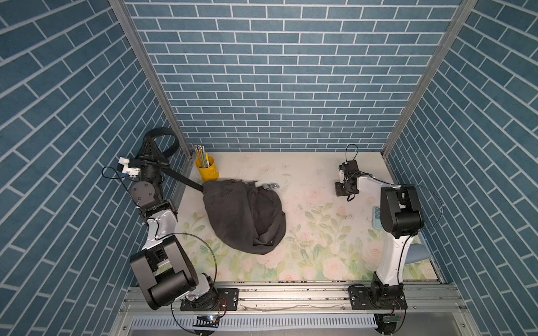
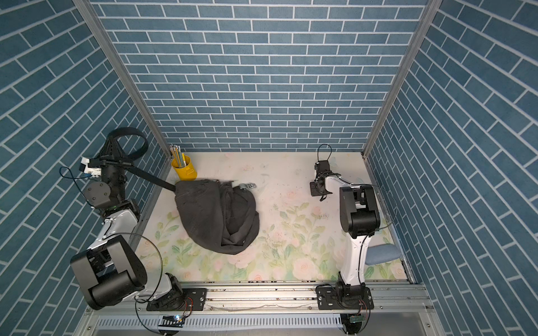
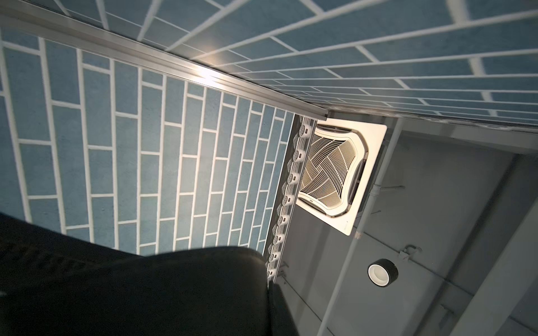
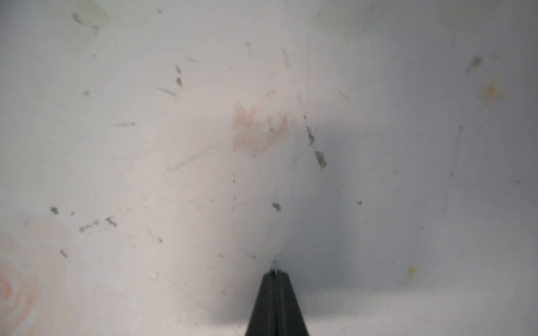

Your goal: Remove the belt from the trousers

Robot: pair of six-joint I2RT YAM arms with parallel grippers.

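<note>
The dark grey trousers [image 1: 238,215] lie crumpled on the left half of the table. From their upper left corner the black belt [image 1: 185,179] stretches up to my left gripper [image 1: 149,146], raised by the left wall and shut on it; part of the belt loops above the gripper. Whether more belt lies inside the waistband is hidden. Dark shapes fill the lower left of the left wrist view, too dark to sort out. My right gripper points down over bare table, well right of the trousers. Its fingertips meet with nothing between them.
A yellow cup [image 1: 208,169] with pencils stands at the back left, close to the belt. At the right are a light-blue calculator [image 1: 376,217], partly behind the right arm, and a blue-grey pad [image 2: 382,253]. The table between trousers and right arm is clear.
</note>
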